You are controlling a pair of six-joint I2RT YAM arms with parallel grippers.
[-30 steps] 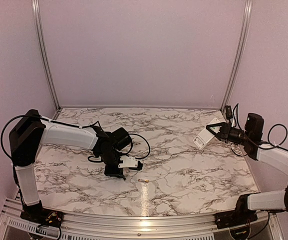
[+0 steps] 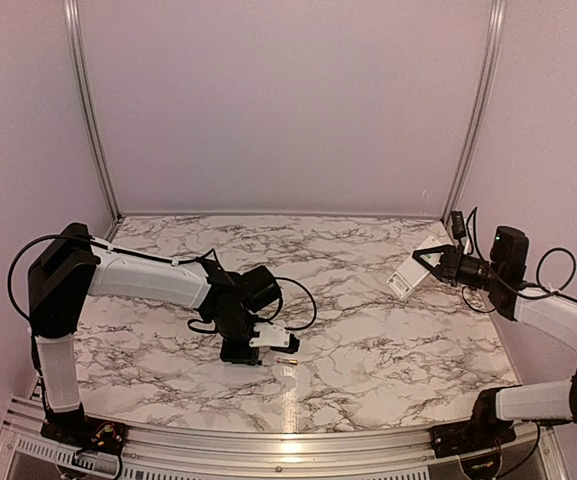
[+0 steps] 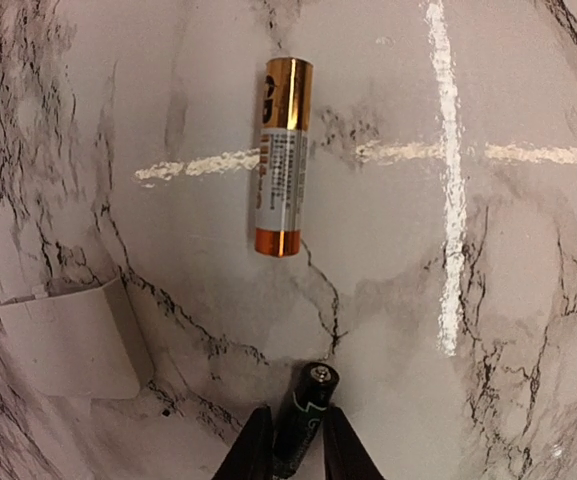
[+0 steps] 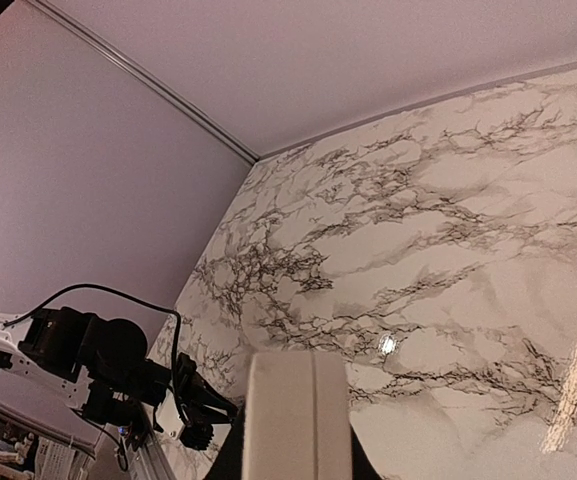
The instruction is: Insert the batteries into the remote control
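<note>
My left gripper is low over the table, its fingertips either side of a black battery [image 3: 313,395]; whether they grip it is unclear. A gold-and-silver battery [image 3: 283,170], small in the top view [image 2: 287,362], lies beyond it. A white plastic cover [image 3: 73,340] lies to the left in the left wrist view. My right gripper [image 2: 433,258] holds the white remote [image 2: 408,276] raised at the right; its pale body [image 4: 296,410] fills the space between the fingers in the right wrist view.
The marble table [image 2: 348,390] is largely clear in the middle and at the back. Pale walls bound it at the back and sides, with a metal rail [image 2: 288,445] along the front.
My left arm has moved right and slightly toward the table's front, close beside the gold battery. The right arm and remote have stayed still.
</note>
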